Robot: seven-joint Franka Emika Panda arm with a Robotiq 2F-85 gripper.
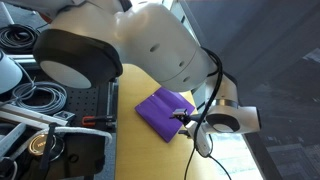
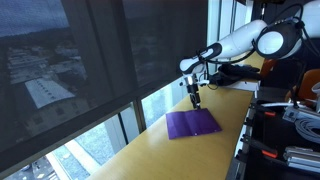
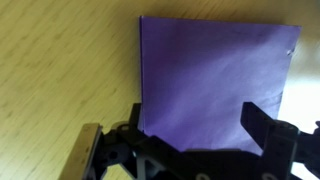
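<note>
A flat purple cloth (image 2: 190,123) with straight edges lies on the wooden table; it also fills much of the wrist view (image 3: 205,80). My gripper (image 2: 196,105) hangs over the cloth, open. In the wrist view its two dark fingers (image 3: 262,128) stand wide apart at the bottom, with cloth visible below and between them and nothing held. Exterior view 1 shows the cloth (image 1: 160,112) partly behind the arm and gripper. How high the fingertips are above it is hard to tell.
Bare table (image 2: 125,158) stretches in front of and left of the cloth. Dark window blinds (image 2: 70,75) run along the far side. Coiled cable (image 1: 40,97) and other gear lie by the arm's base. A loose black cable hangs along the wrist.
</note>
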